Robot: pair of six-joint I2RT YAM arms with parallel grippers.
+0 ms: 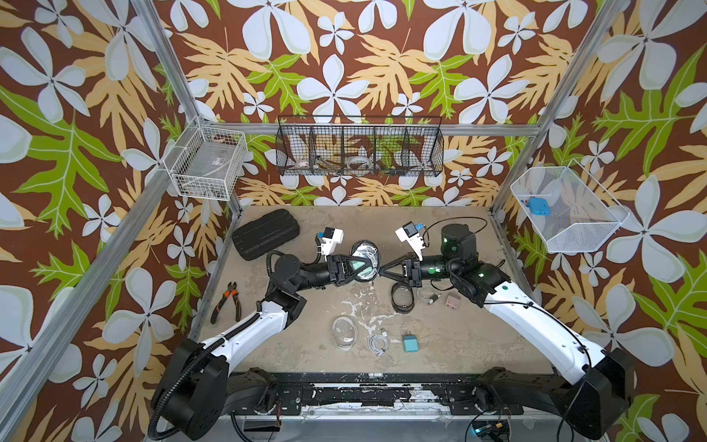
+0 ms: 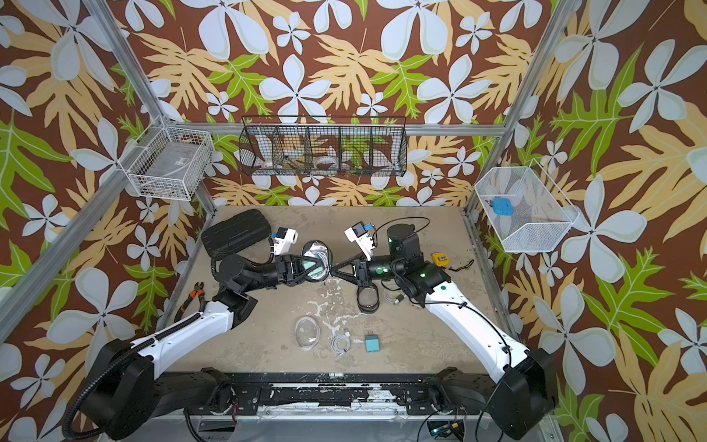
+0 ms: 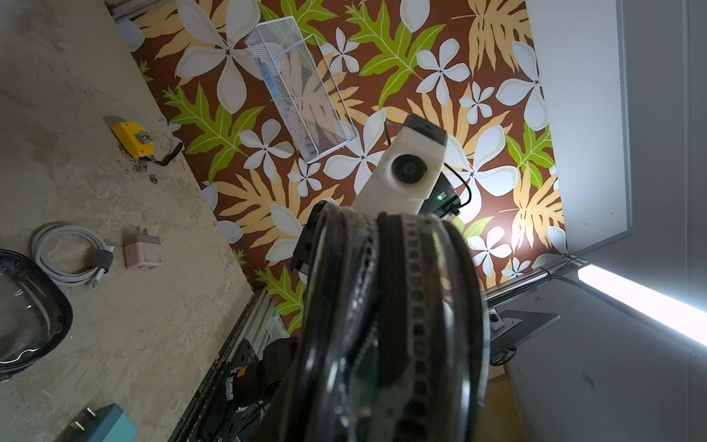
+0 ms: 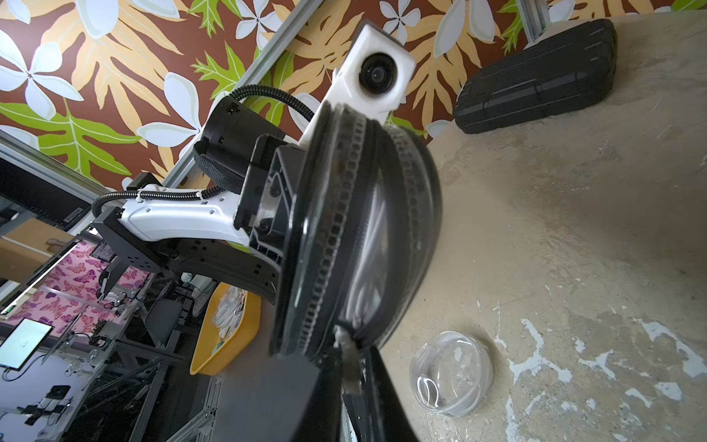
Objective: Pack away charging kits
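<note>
A round clear-sided zip pouch [image 1: 365,257] with a white cable inside is held upright in my shut left gripper [image 2: 312,266]. My right gripper [image 2: 338,269] faces it from the right; in the right wrist view its fingertips are at the pouch's lower zipper, around a small pale tab, though how far they are closed is unclear. On the table lie a teal charger [image 1: 410,342], a pink charger [image 3: 143,250], a coiled white cable [image 1: 377,342], another grey cable [image 3: 67,239], a clear round container [image 1: 344,332] and a dark round pouch [image 1: 402,298].
A black hard case [image 1: 265,233] lies back left, pliers [image 1: 225,300] at left, a tape measure [image 3: 133,138] at right. Wire baskets hang left [image 1: 207,160], back [image 1: 358,147] and right [image 1: 567,213]. The front middle table has some bare room.
</note>
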